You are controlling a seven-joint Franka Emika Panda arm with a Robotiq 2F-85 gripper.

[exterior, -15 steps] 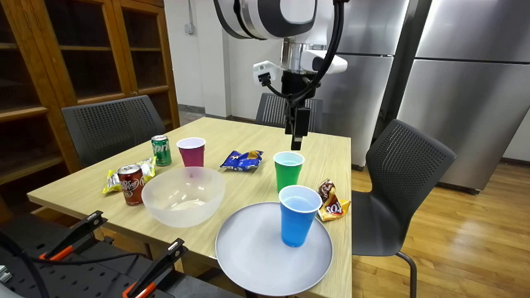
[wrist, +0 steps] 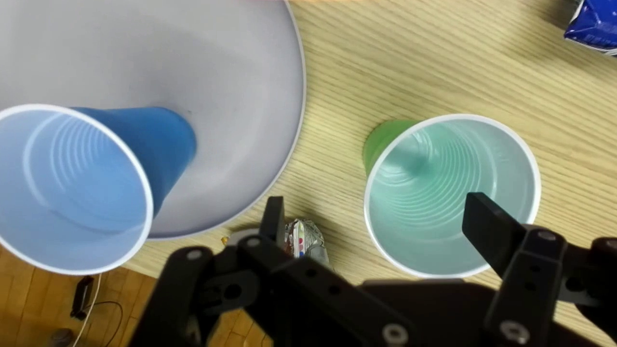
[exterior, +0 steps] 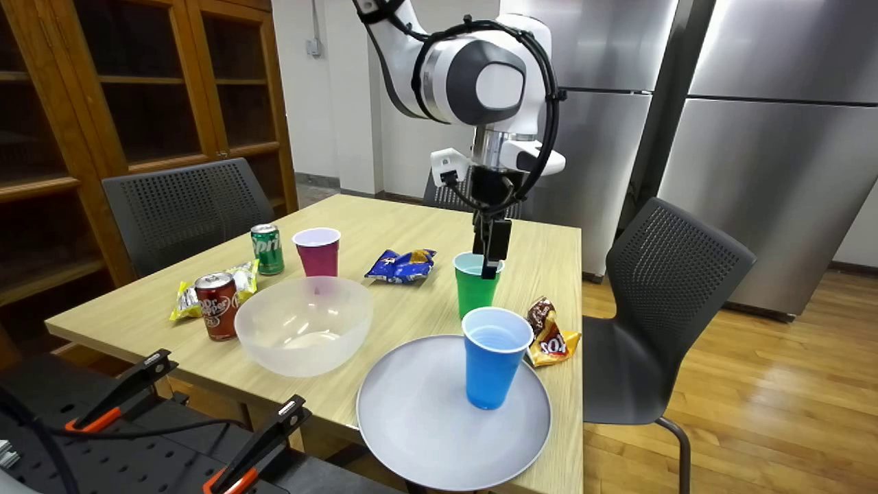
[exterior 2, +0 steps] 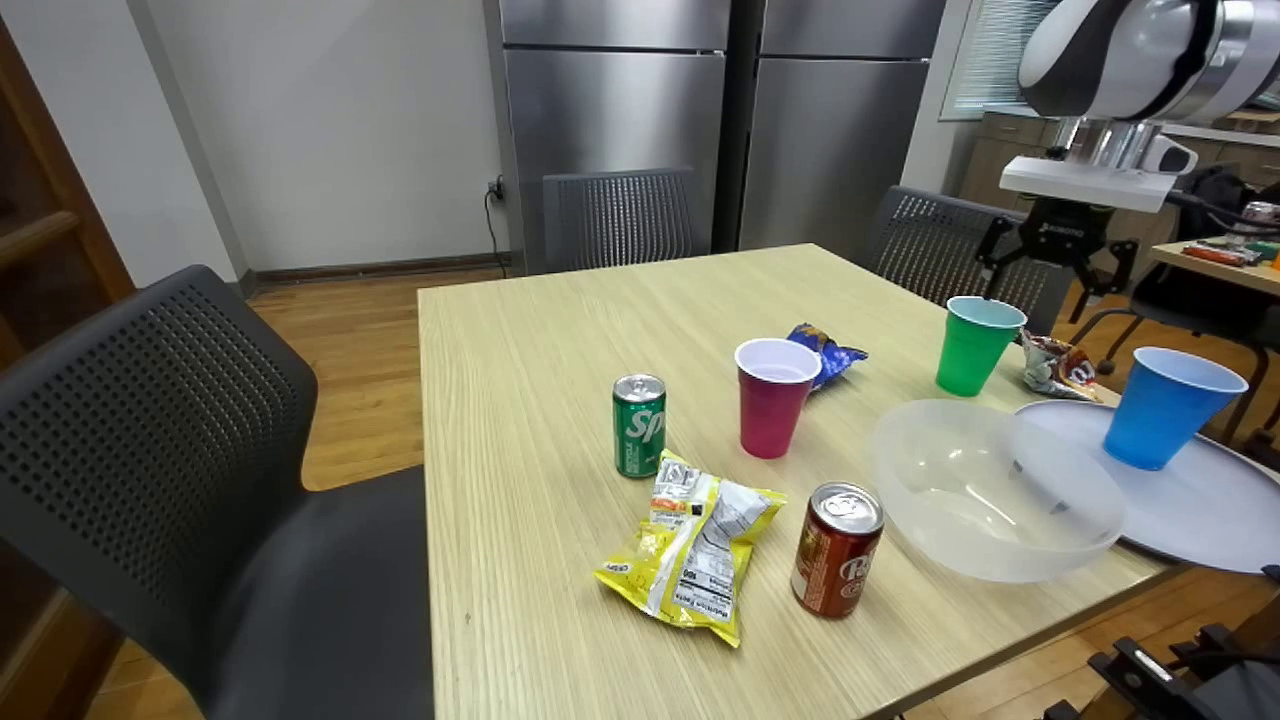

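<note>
My gripper (exterior: 491,270) stands open and points straight down over the green cup (exterior: 475,300). In the wrist view one black finger (wrist: 489,225) overlaps the mouth of the upright green cup (wrist: 382,144), while the other finger (wrist: 274,217) lies outside its rim, above the snack bag (wrist: 301,236). The green cup's rim sits between the fingers. Close by, a blue cup (exterior: 496,362) stands upright on the round grey plate (exterior: 411,412). A magenta cup (exterior 2: 769,420) stands farther over on the table.
A translucent bowl (exterior: 284,354) stands left of the plate. Beyond it are a Dr Pepper can (exterior 2: 830,574), a Sprite can (exterior 2: 639,438) and a yellow chip bag (exterior 2: 684,564). A blue snack bag (exterior: 403,266) lies behind. The table's far part is clear.
My arm has come down, bringing the gripper from above the green cup to the height of its rim in exterior view 1. The objects on the table have not moved.
</note>
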